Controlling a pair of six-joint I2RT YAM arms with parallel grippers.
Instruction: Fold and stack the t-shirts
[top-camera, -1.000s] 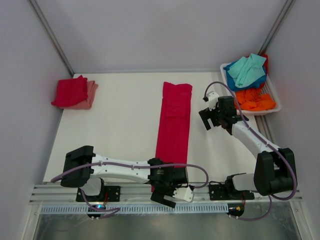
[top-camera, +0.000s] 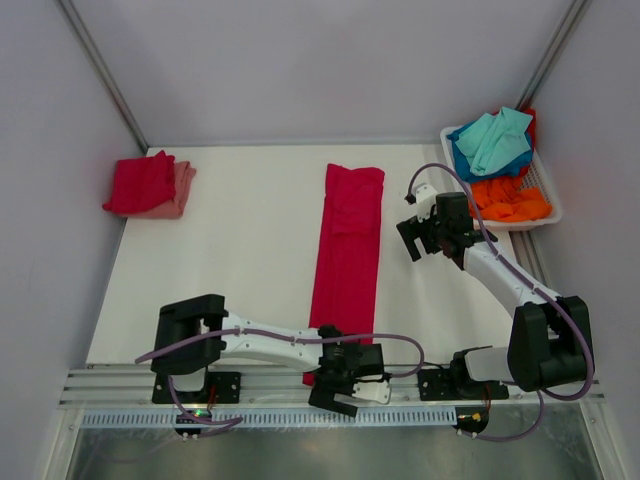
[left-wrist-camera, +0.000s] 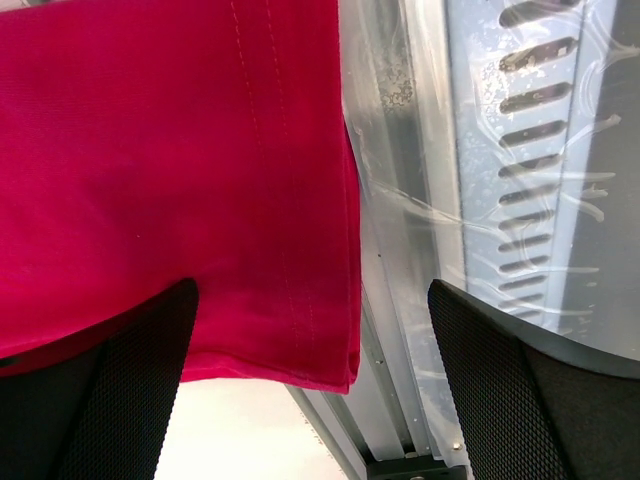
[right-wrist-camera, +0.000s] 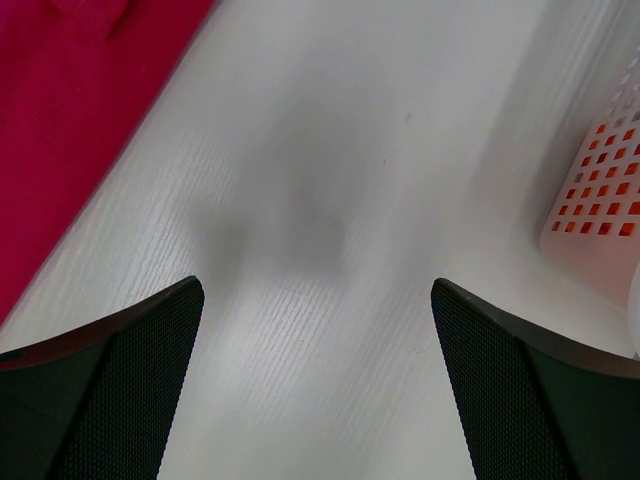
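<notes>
A red t shirt (top-camera: 346, 265), folded into a long narrow strip, runs from the back of the table to its front edge. Its hem end (left-wrist-camera: 290, 200) fills much of the left wrist view, reaching over the table's metal edge. My left gripper is open above that end, one finger over the cloth and the other past the edge; no cloth is seen gripped. Right of the shirt, my right gripper hangs open over bare table. At the back left lies a stack of folded shirts, a red one (top-camera: 143, 183) on a pink one (top-camera: 178, 200).
A white basket (top-camera: 553, 217) at the back right holds unfolded shirts: teal (top-camera: 494, 140), blue and orange (top-camera: 510, 200). Its perforated wall (right-wrist-camera: 600, 190) stands to the right of my right gripper. The table between stack and strip is clear.
My left arm has shifted slightly to the right along the front edge, its gripper staying over the shirt's near end. The right arm, shirt and stack have not moved.
</notes>
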